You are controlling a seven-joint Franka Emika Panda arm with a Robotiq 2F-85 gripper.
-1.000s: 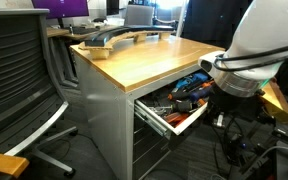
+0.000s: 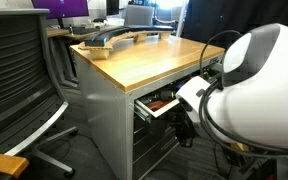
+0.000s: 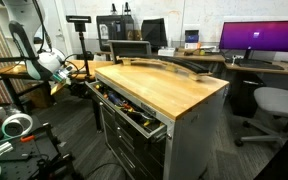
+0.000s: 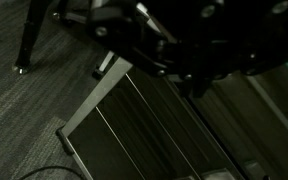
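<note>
The open top drawer [image 3: 149,131] of the cabinet [image 3: 189,135] holds mixed tools in exterior view 2. In exterior view 1 the white arm [image 2: 249,90] covers much of that drawer [image 2: 143,110], leaving its near corner and a few tools in sight. My gripper [image 2: 188,127] is low by the drawer's front side, largely screened by the arm. Dark gripper parts fill the top of the wrist view, above the drawer fronts [image 4: 149,125]. That view is too dim to show the fingertips, or what might be between them.
The wooden cabinet top [image 2: 144,60] carries long items at its back edge. An office chair [image 2: 24,85] stands to the left in exterior view 1. A loose cable [image 4: 49,170] lies on the carpet. A dark leg [image 4: 29,40] rises from the floor nearby.
The arm has come lower, closer to the camera and leftward toward the cabinet. The drawer's near front corner has moved in toward the cabinet, and less of its contents shows.
</note>
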